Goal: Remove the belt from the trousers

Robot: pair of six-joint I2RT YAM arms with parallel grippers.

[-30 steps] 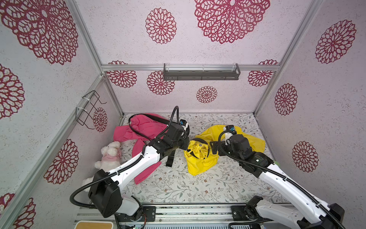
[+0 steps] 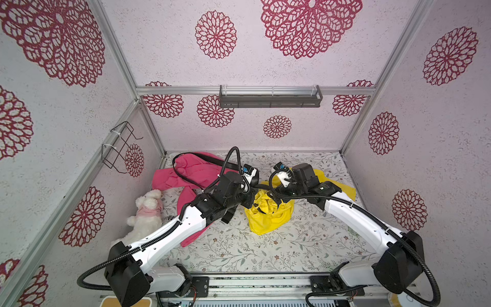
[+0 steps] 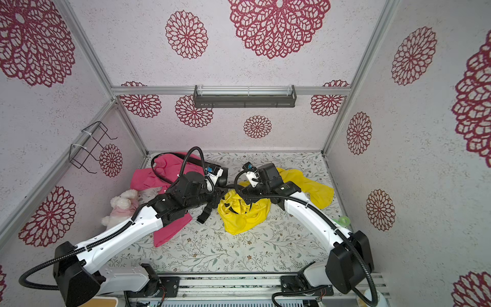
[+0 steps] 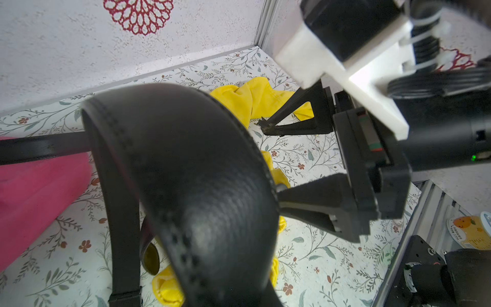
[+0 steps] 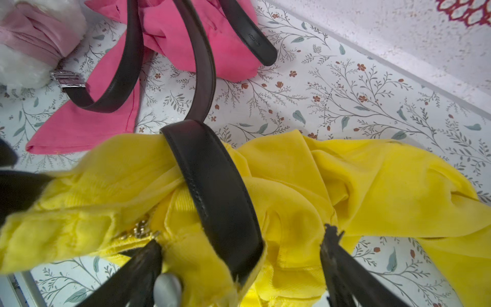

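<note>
Yellow trousers point(image 5: 383, 189) lie crumpled at the centre and right of the table, a black belt point(image 5: 209, 194) running over their waistband. My left gripper point(image 2: 247, 197) is at the table's middle, shut on the yellow trousers' waistband; in the left wrist view a broad loop of the black belt fills the middle, hiding the grip. My right gripper is low over the waistband beside the belt, its fingers apart at either side of bunched yellow cloth; it is part open.
Pink trousers point(image 2: 174, 176) with another dark strap lie at the left, beside a white plush toy point(image 2: 140, 225). A grey shelf point(image 2: 271, 102) is on the back wall. The front of the table is mostly clear.
My right gripper has moved left onto the belt and waistband at the middle. My left gripper has shifted slightly right with the belt.
</note>
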